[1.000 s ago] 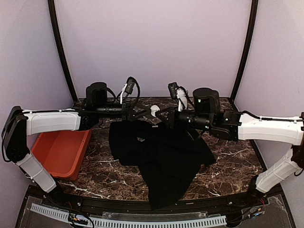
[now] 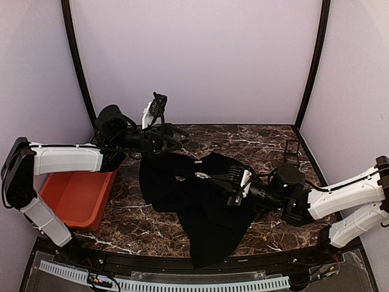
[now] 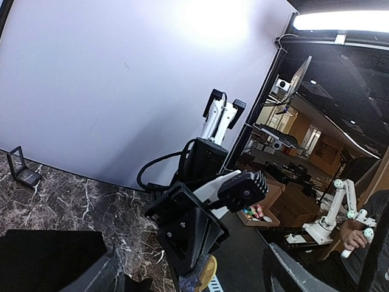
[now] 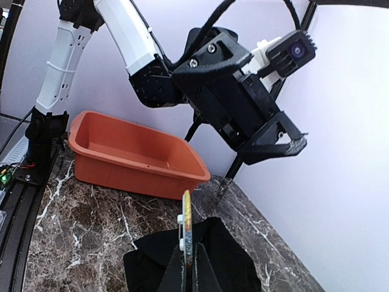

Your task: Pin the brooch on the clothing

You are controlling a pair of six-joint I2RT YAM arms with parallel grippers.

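Observation:
The black garment (image 2: 203, 228) lies spread on the dark marble table. My right gripper (image 2: 213, 177) is over its middle, shut on the edge of the brooch (image 2: 202, 175). In the left wrist view the brooch (image 3: 208, 272) shows a gold rim and a dark face in those fingers. Seen edge-on in the right wrist view, the brooch (image 4: 188, 228) stands upright, with small white parts on one side. My left gripper (image 2: 180, 138) hangs open and empty above the garment's far left part, apart from the brooch.
An orange bin (image 2: 79, 198) stands at the left, under the left arm. A small dark stand (image 2: 292, 152) is at the far right. The garment bears a small white tag (image 2: 199, 162) and a small print (image 2: 180, 179). Bare marble surrounds it.
My right gripper, brooch in its fingers, has come away from the left gripper, toward the near edge, and tilted. The left gripper has turned a little and stays open.

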